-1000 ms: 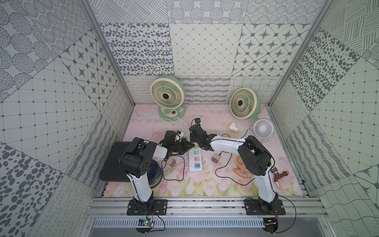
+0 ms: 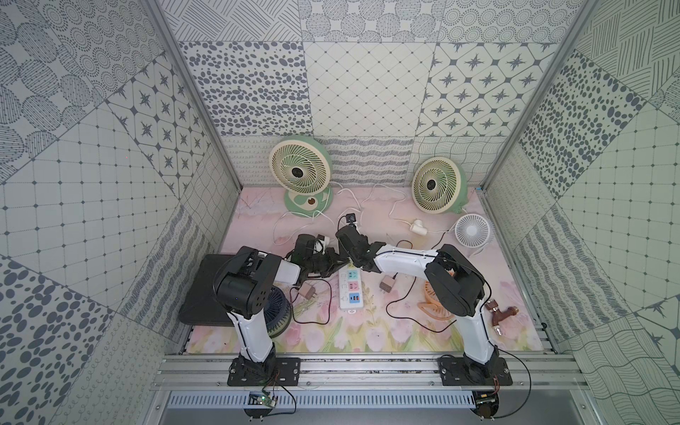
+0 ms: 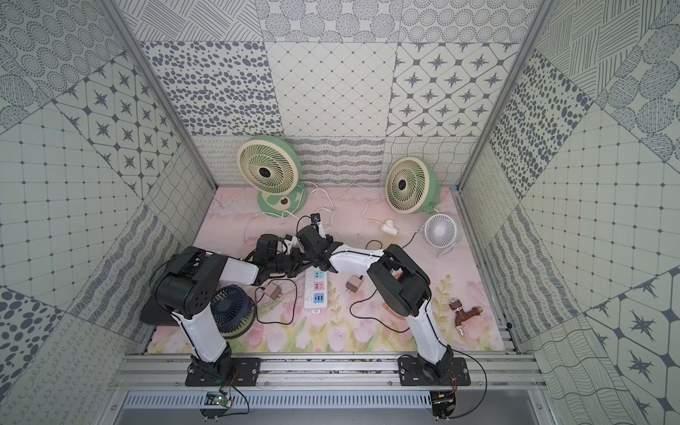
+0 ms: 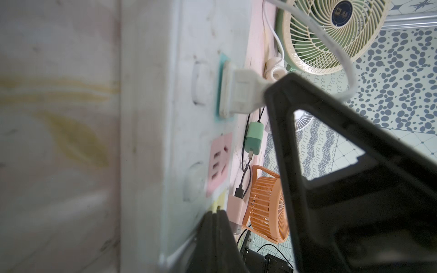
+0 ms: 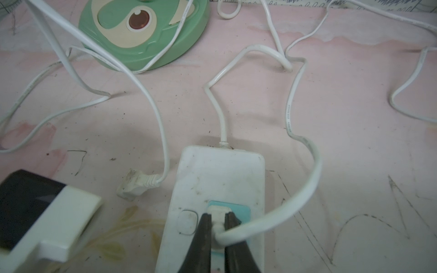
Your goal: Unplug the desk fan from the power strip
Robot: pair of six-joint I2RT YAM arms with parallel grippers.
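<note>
The white power strip (image 5: 186, 195) lies on the table, with a white plug (image 4: 245, 91) at its teal socket. In the left wrist view the plug's face sits against the socket; whether a thin gap shows, I cannot tell. My right gripper is shut on this plug, a finger on either side, and the thick white cord (image 5: 291, 202) bends away from it to the right. My left gripper is shut, nothing showing between its fingers, close beside the strip near the pink socket (image 4: 219, 163). Two green desk fans (image 2: 300, 166) (image 2: 439, 185) stand at the back.
A loose white plug (image 5: 136, 183) lies left of the strip, among white cords. A dark blue fan (image 3: 232, 310), a small white fan (image 2: 471, 231) and an orange fan (image 4: 266, 204) stand around. Clear table lies in front of the strip.
My right gripper and its wrist have shifted slightly left over the last second. The left arm stays put, and the strip shows no clear movement.
</note>
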